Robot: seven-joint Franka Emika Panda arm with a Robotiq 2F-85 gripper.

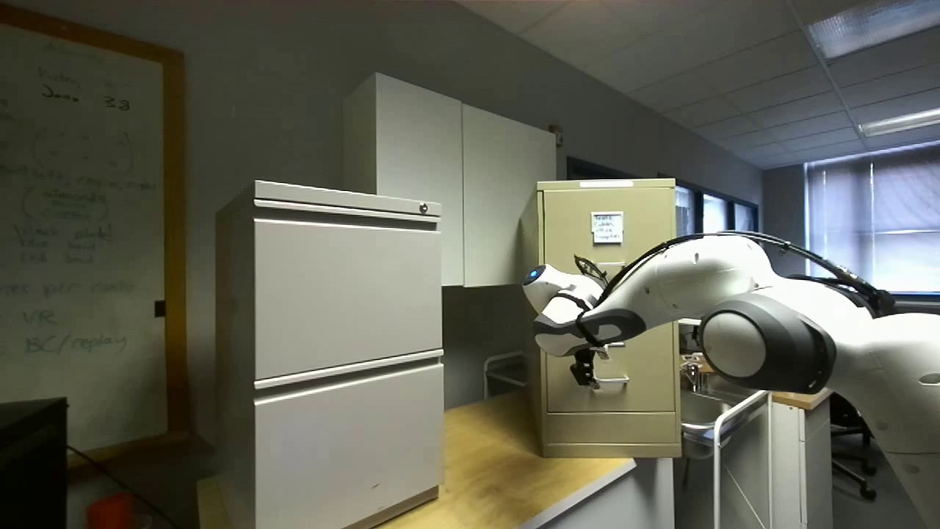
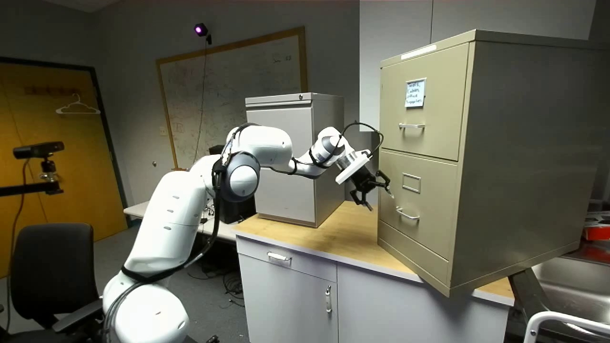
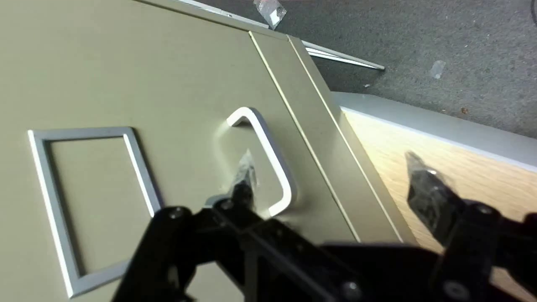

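Observation:
A tan filing cabinet stands on the wooden counter with both its drawers closed. Its lower drawer has a silver handle, and beside that an empty label frame. My gripper is open in front of this lower drawer, with nothing between its fingers. In the wrist view one fingertip overlaps the handle's outline on the label-frame side, while the other finger appears over the counter, past the handle. Whether either finger touches the cabinet, I cannot tell.
A grey two-drawer cabinet shares the counter to the left, with bare wood between the two cabinets. To the right lie a sink and a white metal rail.

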